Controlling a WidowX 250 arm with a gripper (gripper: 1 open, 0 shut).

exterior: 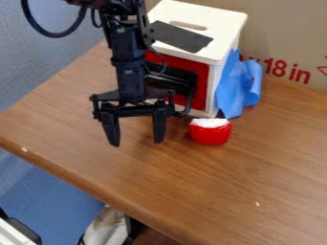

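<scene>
My black gripper (137, 134) hangs over the wooden table with its two fingers apart and nothing between them. Just to its right sits a round red container (209, 136) with white contents on top. Behind the arm stands a white and red box (202, 26) with a dark panel on its lid and a black front part, partly hidden by the arm.
A blue cloth (240, 84) lies against the box's right side. A cardboard sheet (289, 38) stands at the back. The table (217, 191) is clear in front and to the left, ending at a left edge above a blue floor.
</scene>
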